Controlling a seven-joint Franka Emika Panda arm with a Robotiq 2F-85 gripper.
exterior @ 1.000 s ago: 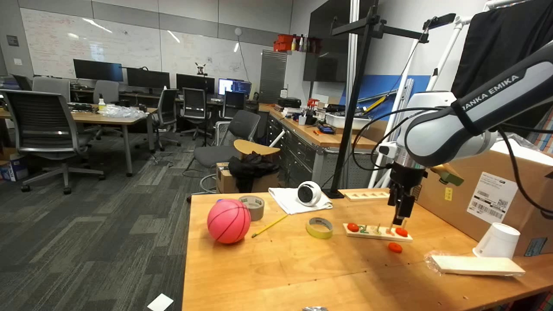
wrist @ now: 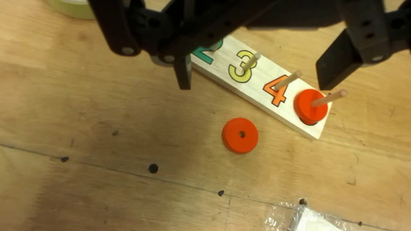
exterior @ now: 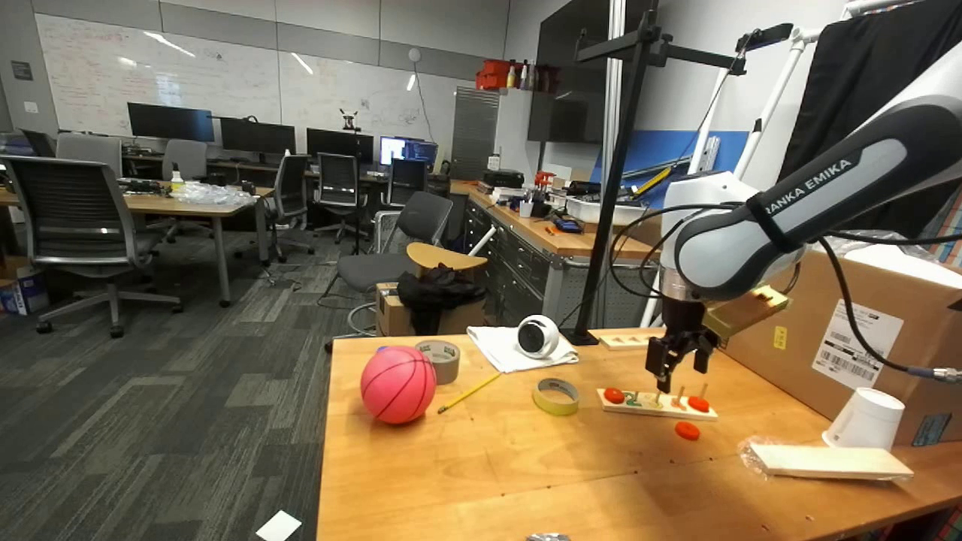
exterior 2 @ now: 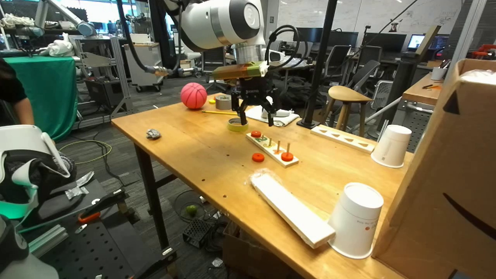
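A pale wooden board (wrist: 266, 92) with printed numbers and upright pegs lies on the table. One red disc (wrist: 308, 106) sits around the peg at its far end, past the 4. At the other end of the board lies another red disc (exterior 2: 256, 134). The pegs at 3 and 4 are bare. A loose red disc (wrist: 240, 135) with a centre hole rests flat on the table beside the board. My gripper (exterior 2: 256, 123) hangs above the board, its fingers spread wide. Nothing shows between its fingertips in the wrist view.
Yellow-green tape (exterior: 556, 397), a pencil (exterior: 470, 393) and a pink ball (exterior: 397, 385) lie towards the left. A plastic-wrapped board (exterior 2: 290, 209) and white cups (exterior 2: 357, 218) stand near the cardboard box (exterior 2: 432, 186). The table's front middle is mostly clear.
In exterior view 1, my arm has moved left and the gripper has turned, its fingers now visibly apart. The board and discs have stayed in place.
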